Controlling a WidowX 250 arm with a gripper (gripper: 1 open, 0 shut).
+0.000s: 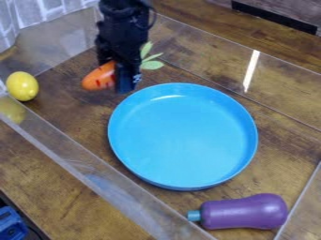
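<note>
My dark gripper (123,67) is at the upper left of the wooden table, shut on an orange toy carrot (99,78) with green leaves (152,64) sticking out to the right. The carrot is held just above and left of a large blue plate (182,135); whether it touches the table is unclear.
A yellow egg-shaped toy (22,85) sits at the left, and a purple toy eggplant (245,212) lies at the bottom right. Clear walls border the wooden table (69,141). A blue object (7,225) is at the bottom left corner.
</note>
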